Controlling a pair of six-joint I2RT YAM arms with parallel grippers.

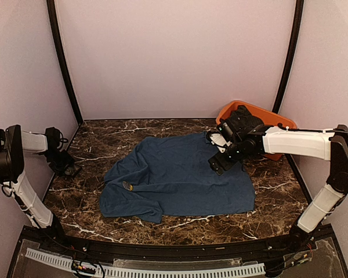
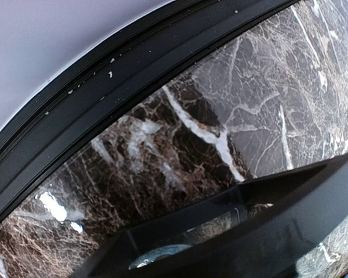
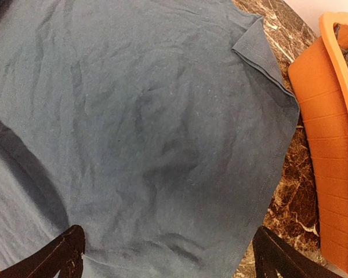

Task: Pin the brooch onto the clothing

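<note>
A blue cloth garment [image 1: 180, 174] lies spread on the dark marbled table, folded and creased on its left side. On that left part sits a small dark oval brooch with a yellowish edge [image 1: 127, 186]. Well left of the cloth, near the side wall, my left gripper [image 1: 73, 171] is partly open over the table; a black-framed object crosses the bottom of the left wrist view. A pale bluish curve shows through the gap there, too partial to identify. My right gripper hangs open above the cloth's right part, with only fabric visible between its fingertips.
An orange bin [image 1: 272, 118] holding dark items stands at the back right, close to the cloth and behind the right arm. Black edging [image 2: 133, 81] borders the table beside the left gripper. Marbled table [image 1: 98, 139] is bare between that gripper and the cloth.
</note>
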